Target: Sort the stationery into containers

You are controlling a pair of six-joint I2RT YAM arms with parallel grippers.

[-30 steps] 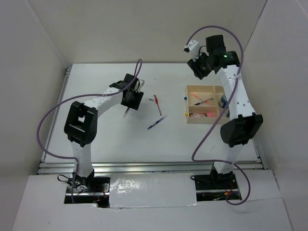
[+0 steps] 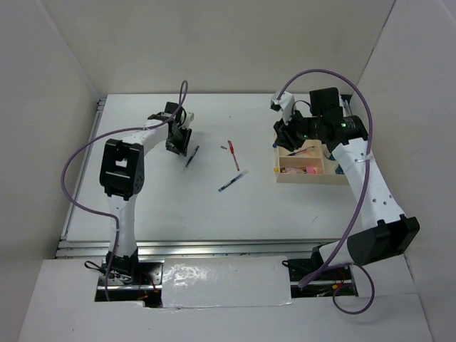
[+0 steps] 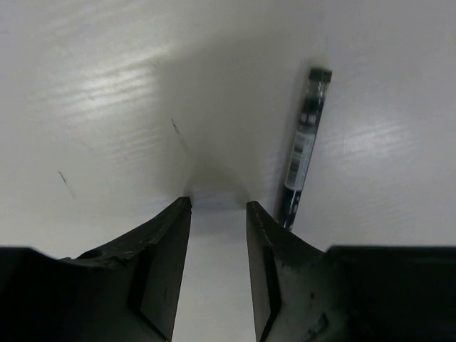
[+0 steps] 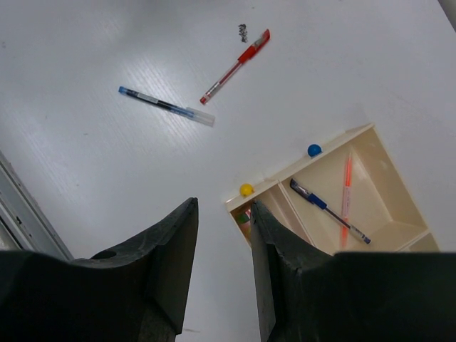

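Note:
A dark-capped clear pen (image 3: 301,153) lies on the table just right of my left gripper in the left wrist view, not between its parted fingers. In the top view, this pen (image 2: 192,156) is beside the gripper. A red pen (image 4: 235,66) and a blue pen (image 4: 164,105) lie apart on the table's middle. My right gripper, open and empty, hovers by the beige box (image 4: 370,135). One compartment holds a blue-and-clear pen (image 4: 329,209) and an orange pen (image 4: 347,189); another has pink and green items, partly hidden in the right wrist view.
Near the red pen sits a small dark piece (image 4: 243,33). Blue (image 4: 314,150) and yellow (image 4: 246,189) knobs sit on the box's rim. A purple cable (image 2: 368,142) arches over the right arm. The table's front half is clear.
My left gripper has shifted leftward, uncovering more of the dark-capped pen. My right gripper has come forward from behind the box to over its back left corner. The loose pens have stayed put.

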